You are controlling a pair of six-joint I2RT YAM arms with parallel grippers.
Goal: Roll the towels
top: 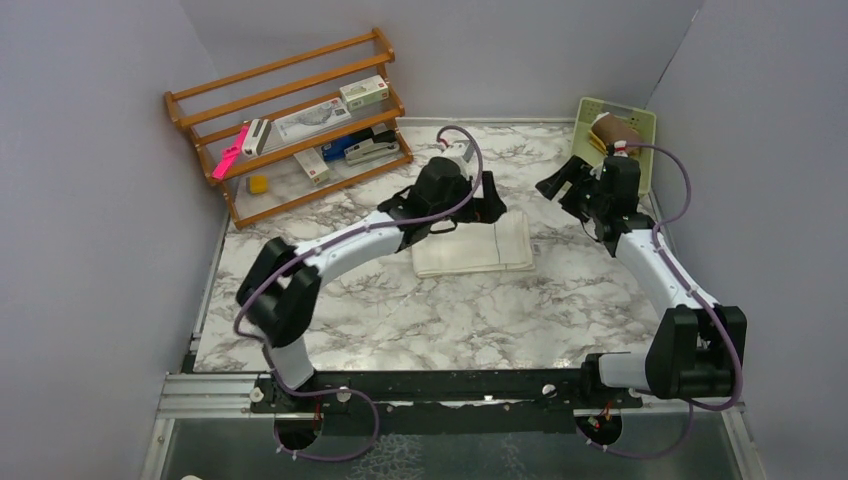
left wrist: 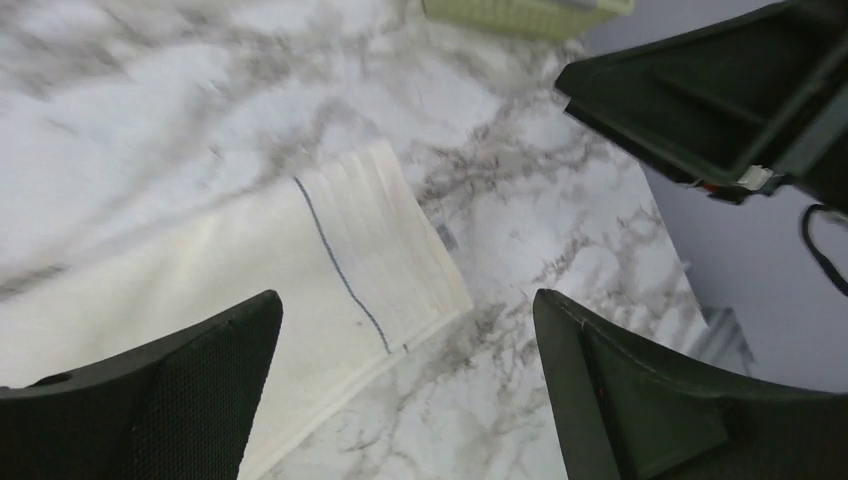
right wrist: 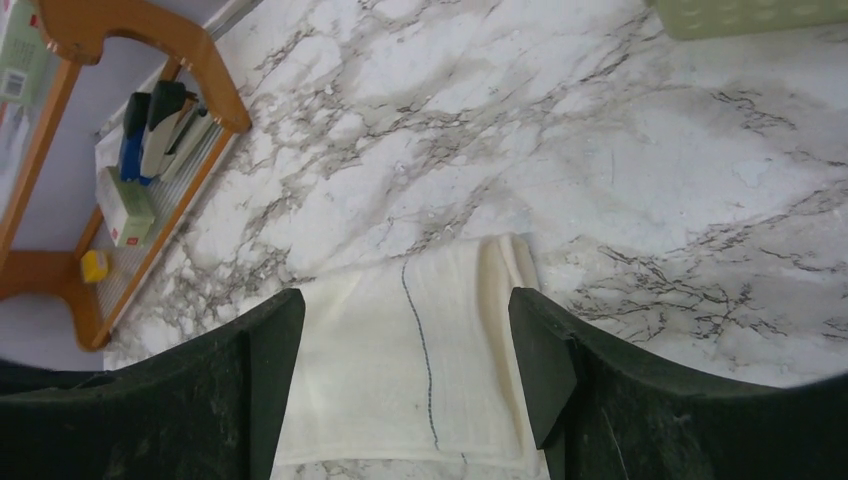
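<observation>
A white towel [top: 465, 254] lies folded flat on the marble table, a thin dark stripe near its right end. In the left wrist view the towel [left wrist: 290, 260] shows its striped end, loose and smooth. Over the towel's far part stands my left gripper [top: 485, 200], open and empty. My right gripper [top: 568, 188] is to the towel's upper right, also open, with nothing between its fingers. The right wrist view shows the towel [right wrist: 400, 360] between and beyond the spread fingers, with a layered fold at its right edge. The left arm covers part of the towel's far left edge.
A green basket [top: 650, 175] holding a brown and a yellow cloth sits at the back right, close to the right arm. A wooden rack [top: 250, 112] with boxes and staplers leans at the back left. Bare table [top: 450, 335] lies in front of the towel.
</observation>
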